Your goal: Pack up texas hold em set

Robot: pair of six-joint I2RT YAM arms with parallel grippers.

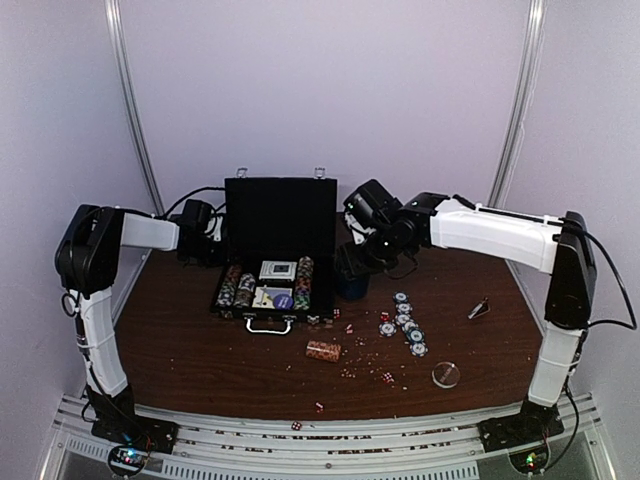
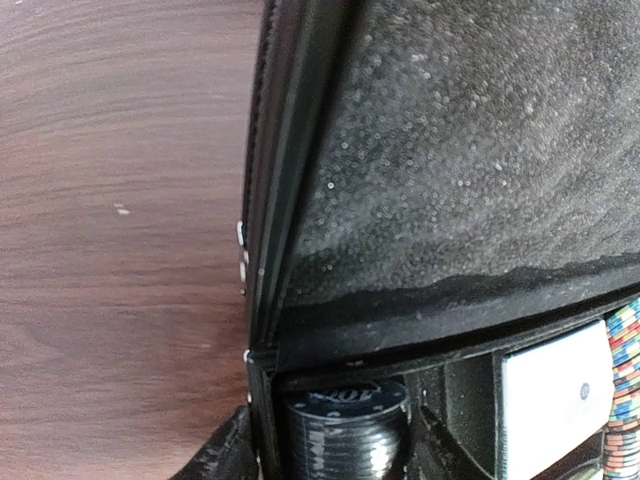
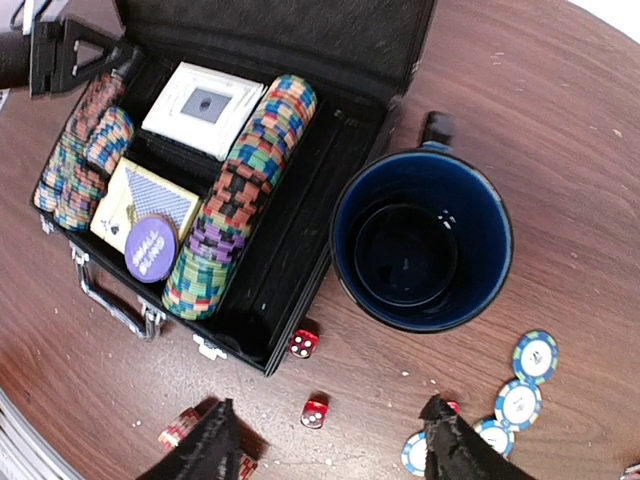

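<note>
The black poker case (image 1: pixel 282 215) stands with its lid up, chip rolls and cards inside. Its back left corner lies between the spread fingers of my left gripper, one outside the side wall, the other inside beside a dark chip roll (image 2: pixel 345 435). In the right wrist view my right gripper is open and empty above the table. A dark blue mug (image 3: pixel 470 285) sits close to the case's right side. Loose blue-white chips (image 3: pixel 518 403), red dice (image 3: pixel 314 413) and an orange chip roll (image 1: pixel 323 351) lie on the table.
A clear round disc (image 1: pixel 446 375) and a small dark object with a bright edge (image 1: pixel 479 309) lie at the right. Bright specks dot the wood. The table's left front is mostly clear.
</note>
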